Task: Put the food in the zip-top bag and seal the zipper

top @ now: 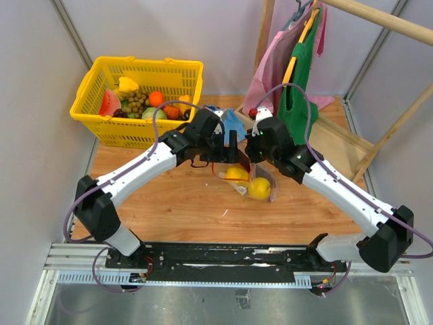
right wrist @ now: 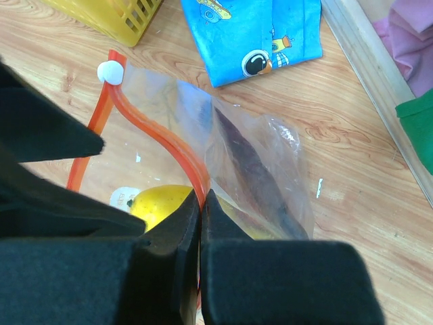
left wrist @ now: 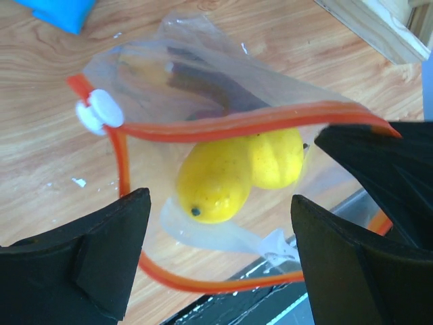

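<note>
The clear zip bag with its orange zipper rim (left wrist: 237, 124) stands open on the table. Two yellow fruits, one in front (left wrist: 213, 186) and another (left wrist: 277, 159) behind it, lie inside with a long dark purple item (right wrist: 254, 162). My left gripper is open over the bag's mouth, nothing between its fingers. In the right wrist view, my right gripper is shut on the bag's orange rim, pinching that edge upright. A white slider (right wrist: 111, 72) sits at the rim's far end.
The yellow basket (top: 139, 135) at the back left holds assorted play food. A blue printed cloth (right wrist: 254, 40) lies behind the bag. Pink and green cloths (top: 298, 95) hang on a wooden rack at right. The front of the table is clear.
</note>
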